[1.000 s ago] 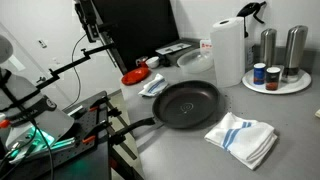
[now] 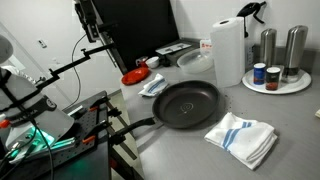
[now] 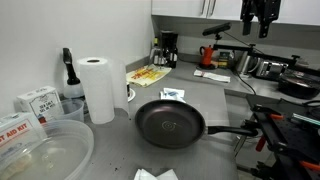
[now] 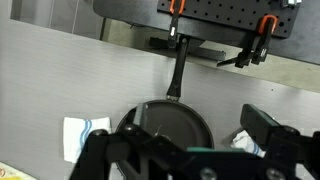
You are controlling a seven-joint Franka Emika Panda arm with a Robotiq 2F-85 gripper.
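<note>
A black frying pan (image 2: 190,103) (image 3: 168,125) lies on the grey counter, its handle (image 4: 177,75) pointing toward the robot's base. A folded white cloth with blue stripes (image 2: 241,138) is flat on one side of the pan; a crumpled white cloth (image 2: 154,86) (image 3: 172,95) lies on the other. High above the counter, well apart from the pan and cloths, my gripper (image 2: 91,38) (image 3: 256,31) is open and empty. In the wrist view its dark body hides the lower part of the pan and some of one cloth (image 4: 246,142).
Behind the pan stand a paper towel roll (image 2: 228,50) and a clear plastic bowl (image 2: 196,63). A white plate (image 2: 304,83) carries shakers and small jars. A red bowl (image 2: 135,76) sits near the far end. Bare counter surrounds the folded cloth.
</note>
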